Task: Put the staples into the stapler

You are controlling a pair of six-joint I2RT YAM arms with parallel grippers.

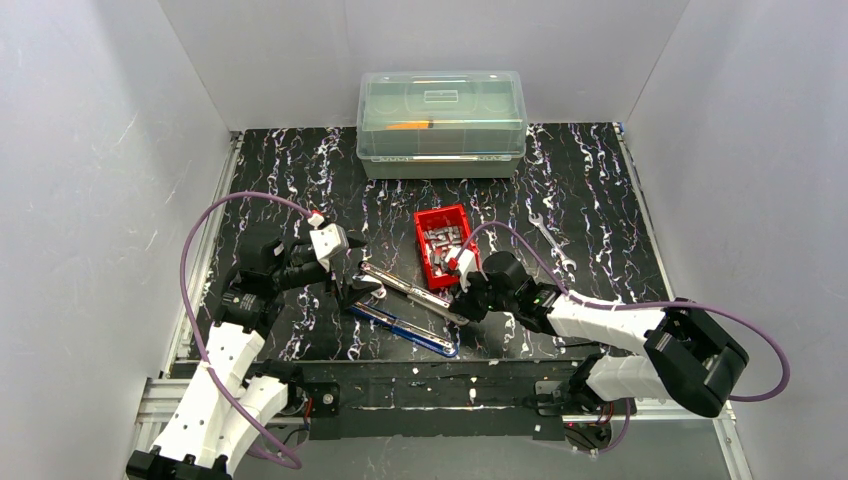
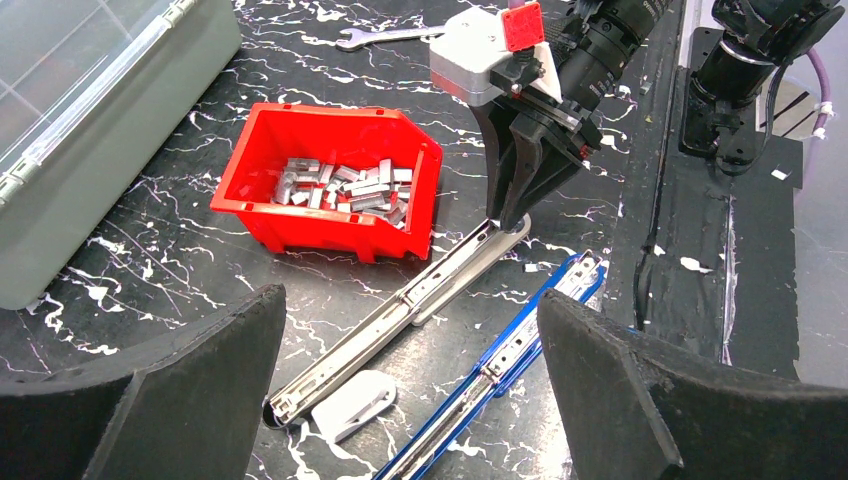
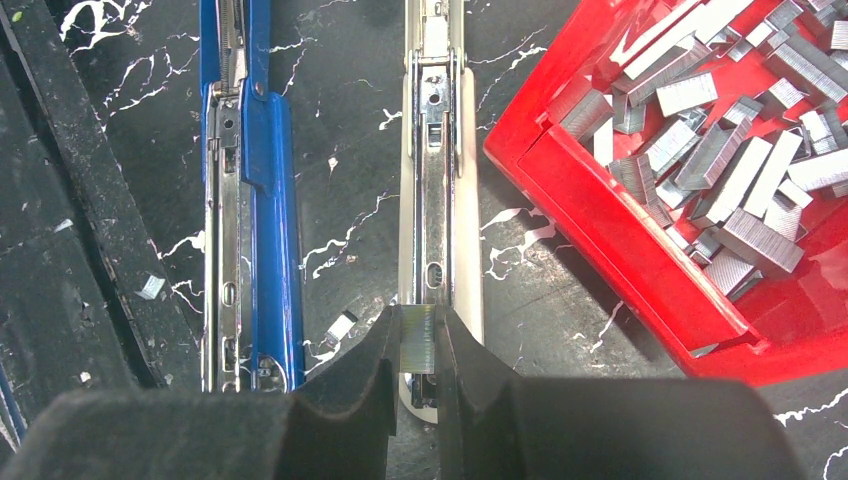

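Note:
A cream stapler point(image 2: 385, 335) lies opened out flat, its metal channel facing up. At its near end, my right gripper is shut on a short strip of staples point(image 3: 417, 350), held lengthwise over the channel; whether it touches the channel I cannot tell. Parallel to it lies a blue stapler point(image 3: 272, 240), also opened out. Many staple strips point(image 3: 730, 170) fill the red bin point(image 3: 620, 240). My left gripper stands open and empty, over the far ends of both staplers, its fingers point(image 2: 195, 375) wide apart.
A white staple remover point(image 2: 355, 404) rests against the cream stapler's far end. The lidded case point(image 1: 441, 125) stands at the back, and a wrench point(image 1: 552, 243) lies at the right. One loose staple piece point(image 3: 342, 326) sits between the staplers.

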